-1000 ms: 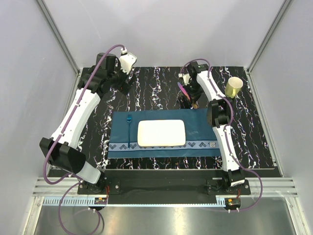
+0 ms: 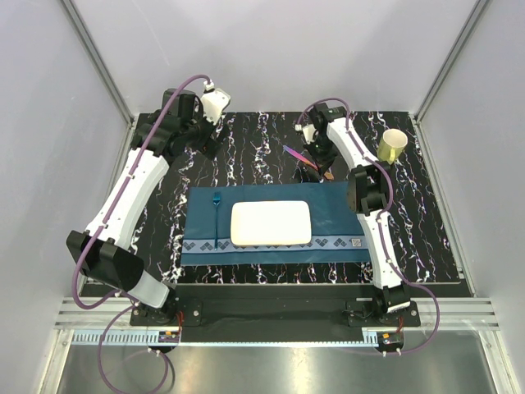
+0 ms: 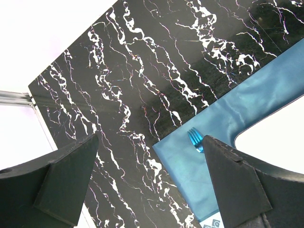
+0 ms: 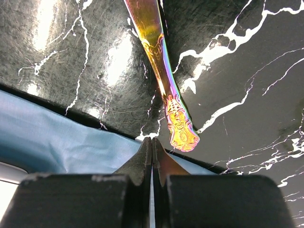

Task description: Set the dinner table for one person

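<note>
A blue placemat point(image 2: 336, 222) holds a white rectangular plate point(image 2: 270, 222), with a blue fork point(image 2: 216, 215) left of it, its tines also in the left wrist view. My left gripper point(image 2: 209, 135) hangs open over the back left of the table. A rainbow-coloured knife point(image 4: 165, 80) lies on the dark marble beyond the mat's back edge. My right gripper is shut just beside the knife's handle end, its tips at the mat's edge; nothing shows clearly between its fingers.
A yellow-green mug point(image 2: 392, 144) stands at the back right, beside my right arm. The back of the dark table point(image 2: 254, 148) is clear between my left gripper and the knife. Walls enclose the table's back and sides.
The knife's visible end has swung out toward the left in the top view, and my right gripper has shifted slightly left. My left arm is unchanged.
</note>
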